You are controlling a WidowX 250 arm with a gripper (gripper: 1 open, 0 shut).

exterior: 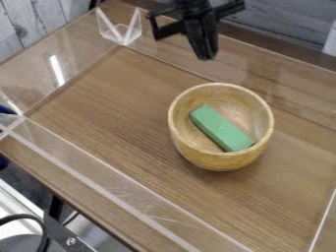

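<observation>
A round wooden bowl (190, 143) sits on the right half of the wooden table, with a green rectangular block (222, 129) lying tilted inside it. The black gripper (202, 51) is high at the top of the view, above and behind the bowl and apart from it. It looks shut, with nothing visible between its fingers.
A clear plastic object (120, 26) stands at the back left. Black cables lie at the lower left edge. The table (98, 118) is bare left of and in front of the bowl.
</observation>
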